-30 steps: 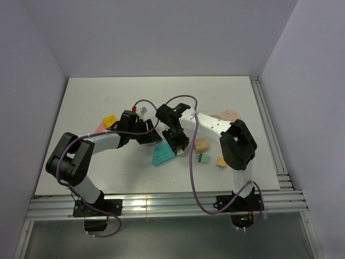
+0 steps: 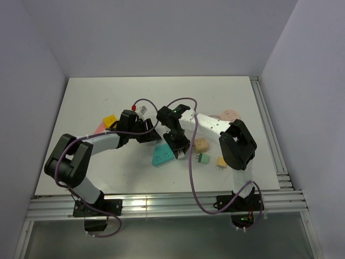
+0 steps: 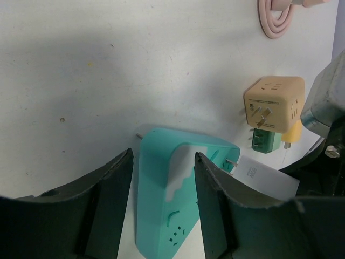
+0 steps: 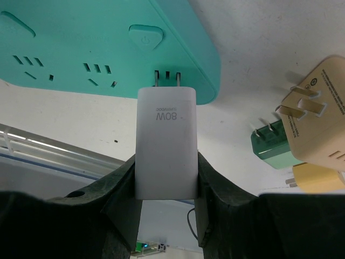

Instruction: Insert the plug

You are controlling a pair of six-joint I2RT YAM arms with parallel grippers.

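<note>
A teal power strip (image 2: 163, 156) lies in the middle of the table; in the left wrist view its end (image 3: 156, 178) sits between and beyond the fingers of my left gripper, which stand apart with nothing visibly held. My right gripper is shut on a white 80W plug (image 4: 166, 129), whose two prongs point at slots near the end of the teal strip (image 4: 199, 65), just at its face; whether they enter is unclear.
To the right lie a beige adapter (image 4: 318, 113), a green plug (image 4: 275, 145), a yellow plug (image 4: 318, 178) and a coiled pink cable (image 3: 269, 21). Yellow and pink items (image 2: 110, 120) lie at the left, behind my left arm.
Both arms have shifted very slightly over the last second; the white plug remains in my right gripper at the teal strip.
</note>
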